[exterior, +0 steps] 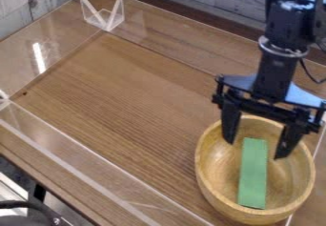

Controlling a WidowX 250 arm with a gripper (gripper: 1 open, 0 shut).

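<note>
My black gripper (265,125) is open, its two fingers spread over the rear part of a yellow bowl (212,173) at the lower right, with nothing seen between them. A green bar (251,182) lies inside the bowl, below the fingertips.
A clear plastic holder (106,10) stands at the back left. The wooden table (109,106) is otherwise bare across the middle and left, with edges along the left side and lower left.
</note>
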